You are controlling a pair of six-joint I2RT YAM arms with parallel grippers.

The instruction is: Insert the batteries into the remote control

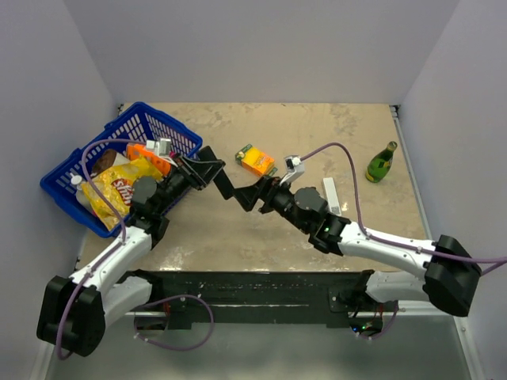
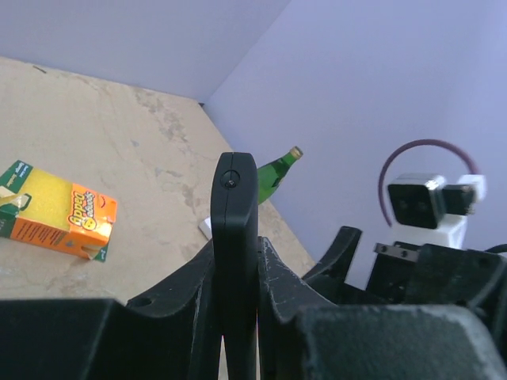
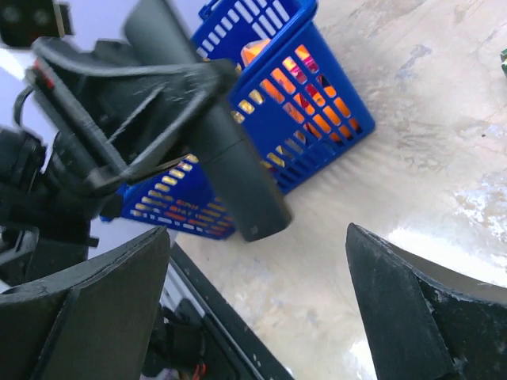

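A long black remote control (image 1: 224, 185) is held up above the table's middle left, and my left gripper (image 1: 207, 169) is shut on it. In the left wrist view the remote (image 2: 235, 198) stands upright between the fingers, narrow edge toward the camera. The right wrist view shows the remote's free end (image 3: 247, 194) tilted downward, just ahead of my right gripper. That gripper is open and empty; its fingers (image 3: 119, 277) are clear of the remote. No batteries can be made out, and I cannot tell whether the remote's compartment is open.
Behind the left arm stands a blue basket (image 1: 139, 108) of snack packs and bottles. An orange and yellow box (image 1: 255, 160) lies at the table's middle. A white oblong item (image 1: 331, 195) and a green bottle (image 1: 381, 163) are to the right. The front middle is bare.
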